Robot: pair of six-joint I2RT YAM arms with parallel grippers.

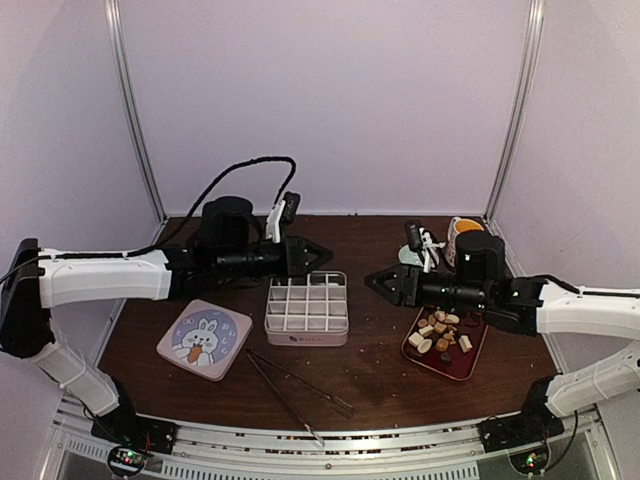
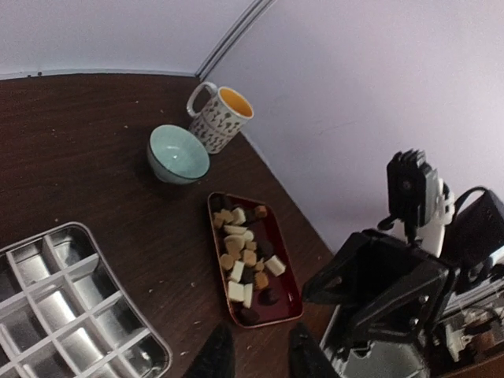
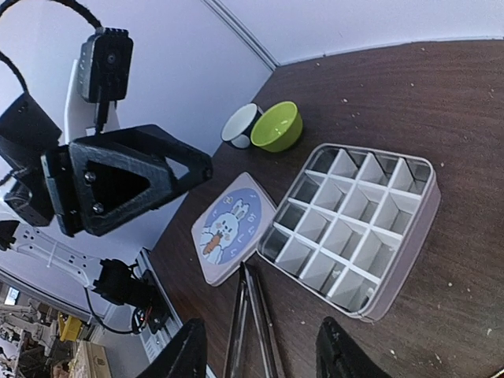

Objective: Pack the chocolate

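A compartment box [image 1: 306, 332] stands mid-table, its cells looking empty. Chocolate pieces [image 1: 440, 330] in several shades lie on a red tray [image 1: 464, 365] at the right. The bunny lid [image 1: 205, 340] lies left of the box. Metal tongs [image 1: 300, 400] lie on the table at the front, next to the lid. My left gripper [image 1: 318, 256] hangs above the box's back, open, nothing between its fingers in the left wrist view. My right gripper [image 1: 378, 285] is raised right of the box, open and empty in the right wrist view.
A mug [image 2: 216, 122] and pale bowl [image 2: 178, 153] stand at the back right; a green bowl [image 3: 276, 126] and white cup [image 3: 239, 124] at the back left, behind my left arm in the top view. The back centre is clear.
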